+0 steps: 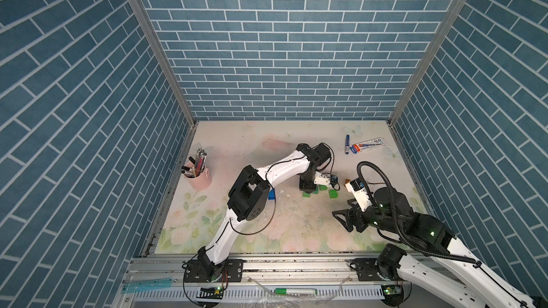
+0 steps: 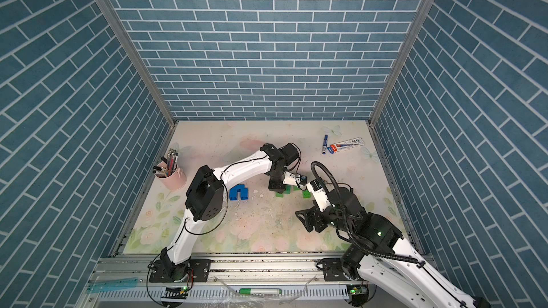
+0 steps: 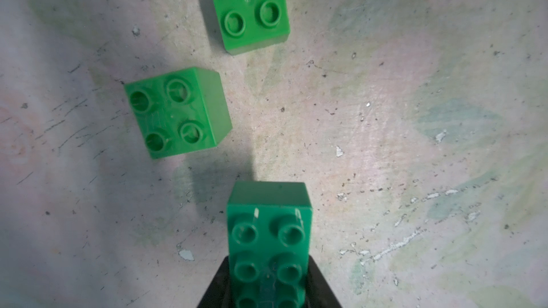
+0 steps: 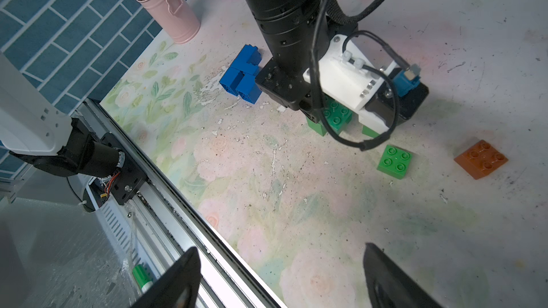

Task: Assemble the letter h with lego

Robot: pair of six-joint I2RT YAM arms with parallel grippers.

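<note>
My left gripper is shut on a long green brick (image 3: 268,222) with studs up, at the middle of the table. Past it in the left wrist view lie two smaller green four-stud bricks (image 3: 171,114) (image 3: 246,8), separate from each other and from the held one. A blue brick group (image 2: 238,188) lies to the left of that gripper, and an orange brick (image 4: 481,158) to the right in the right wrist view. My right gripper stands open above the front right of the table, empty between its fingers.
A pink pen cup (image 1: 199,180) stands at the left. A blue marker (image 1: 347,144) and a pen pack (image 1: 367,145) lie at the back right. The front middle and back left of the table are clear. The metal rail (image 1: 257,255) runs along the front edge.
</note>
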